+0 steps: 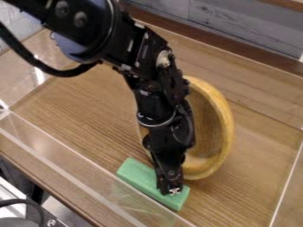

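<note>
A black robot arm reaches down from the upper left, its gripper point(171, 184) low over a green rectangular block point(140, 177) near the front of the wooden surface. The gripper's tip overlaps the block's right part; whether its fingers are open or closed on it is hard to make out. A yellow curved object point(218, 133), like a bowl or ring, stands just behind the arm, partly hidden by it.
The wooden surface point(260, 168) is clear to the right and at the back left. A clear panel edge runs along the front left, with dark cables at the lower left. A wall rises at the back.
</note>
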